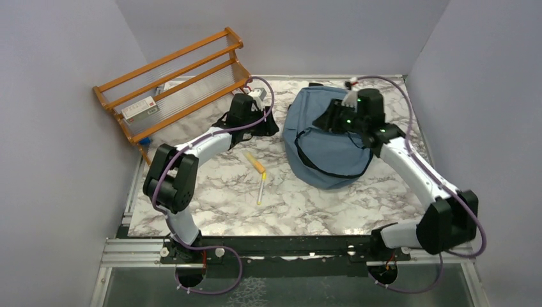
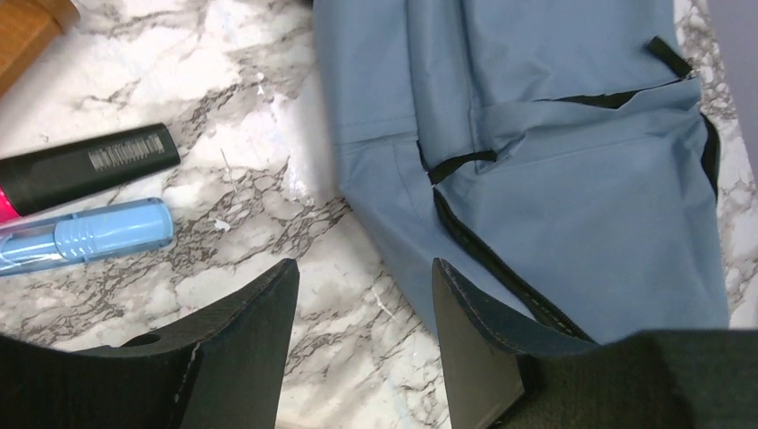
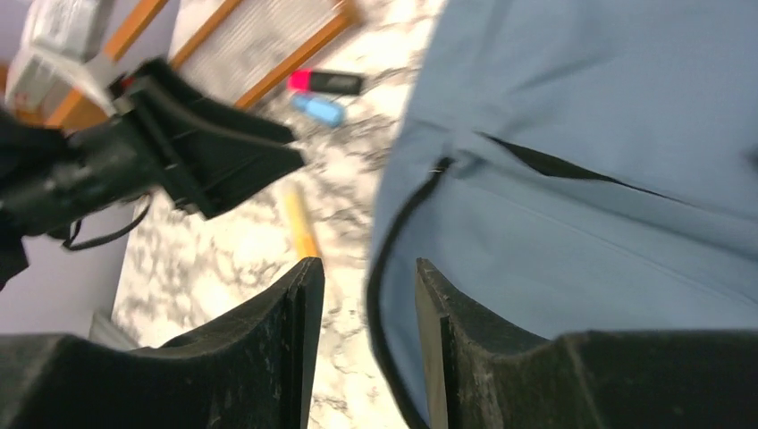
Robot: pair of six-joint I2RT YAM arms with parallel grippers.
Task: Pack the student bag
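Observation:
The blue bag (image 1: 326,163) lies flat on the marble table, its black zip running along the near side. My left gripper (image 1: 271,123) hovers just left of it, part open; in the left wrist view the fingers (image 2: 255,331) are apart with nothing between them. Over the bag's upper right part is my right gripper (image 1: 325,119); its fingers (image 3: 299,322) also stand apart and empty. A black and pink marker (image 2: 98,165) and a light blue capped marker (image 2: 116,230) lie left of the bag. Two yellow items, an orange-yellow stick (image 1: 255,162) and a thin yellow-white pen (image 1: 261,188), lie nearer the front.
A tilted wooden rack (image 1: 179,80) stands at the back left, holding a white box (image 1: 139,110). Grey walls close in the back and sides. Bare table (image 1: 307,214) stretches along the front.

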